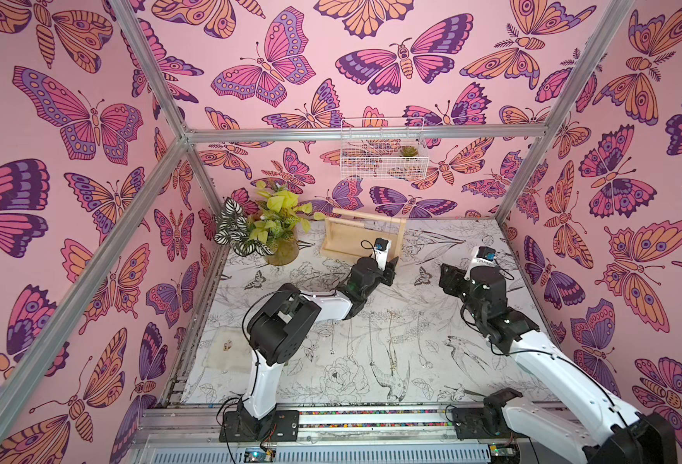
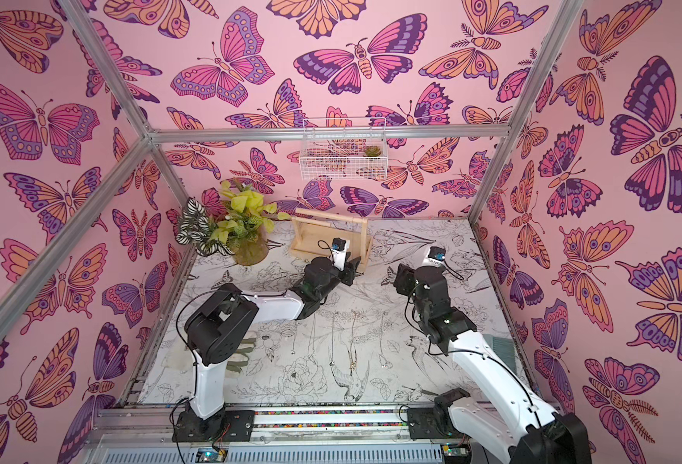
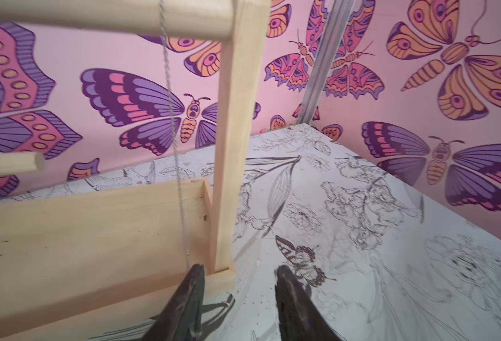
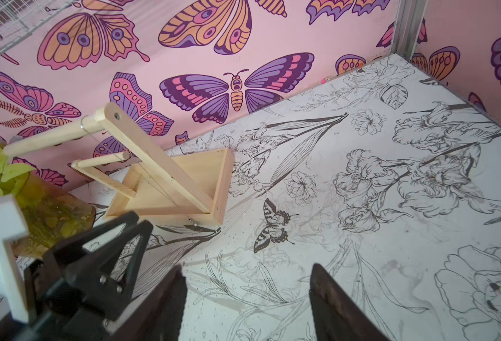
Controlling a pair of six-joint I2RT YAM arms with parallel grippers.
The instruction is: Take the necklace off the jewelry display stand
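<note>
The wooden jewelry display stand sits at the back of the table. A thin silver necklace hangs from its top bar near the right post in the left wrist view; the right wrist view shows its loop around the bar. My left gripper is open just in front of the stand's right end, the chain's lower end ending behind its left finger in that view. Nothing shows between its fingers. My right gripper is also open and empty, off to the right of the stand over bare table.
A potted plant stands left of the stand. Above hangs a white wire basket on the back wall. Several thin necklaces lie on the table's middle; its right back is clear. In the right wrist view my left gripper is close to the stand's front.
</note>
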